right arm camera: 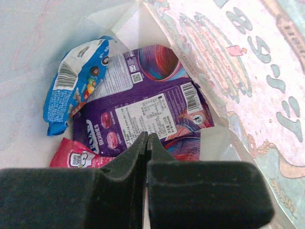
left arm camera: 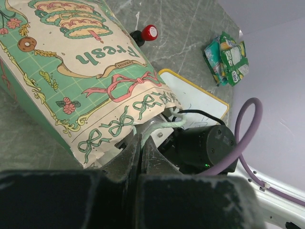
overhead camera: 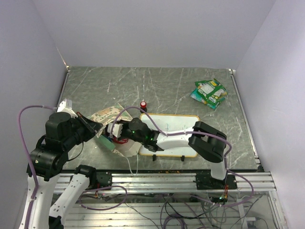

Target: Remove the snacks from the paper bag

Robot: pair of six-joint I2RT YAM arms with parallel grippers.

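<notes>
The paper bag [left arm camera: 95, 62], printed green and cream, lies on its side at the left of the table. Its mouth gapes toward the right arm. My left gripper is shut on the bag's pale green twisted handle [left arm camera: 164, 125] at the mouth. At the opening, my right gripper points into the bag, shut with nothing visible between its fingers. Inside, the right wrist view shows a purple packet [right arm camera: 145, 114], a blue packet [right arm camera: 78, 81] leaning on the wall, and a red packet [right arm camera: 78, 155] partly hidden by the gripper.
A green packet [overhead camera: 211, 90] lies over a teal packet [overhead camera: 200, 98] at the back right. A small red-topped bottle [overhead camera: 143, 106] stands behind the whiteboard [overhead camera: 171, 123]. The right forearm passes over that board. Bare table surrounds the green packets.
</notes>
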